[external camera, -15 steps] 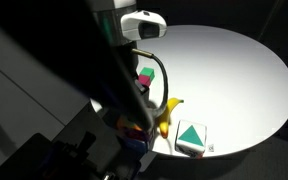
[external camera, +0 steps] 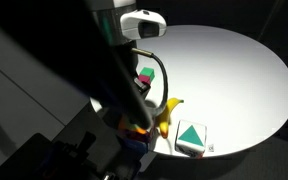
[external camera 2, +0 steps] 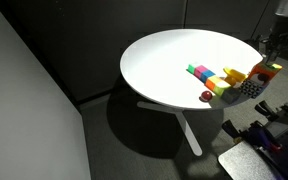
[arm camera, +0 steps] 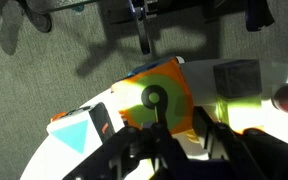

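Near the table edge, an orange block [arm camera: 154, 97] with a dark ring on its face shows in the wrist view. My gripper is open, its dark fingers over the block's lower edge in that view; whether they touch it I cannot tell. Exterior view 2 has the orange block [external camera 2: 265, 72] at the table's right end, close to the arm. In exterior view 1 the dark arm hides most of the gripper and the block.
A white block with a teal triangle [external camera: 191, 137] and a yellow banana-like piece [external camera: 169, 116] lie nearby. Coloured blocks [external camera 2: 206, 76] and a red ball [external camera 2: 206, 96] sit farther along. Much of the white table [external camera 2: 179, 50] is clear.
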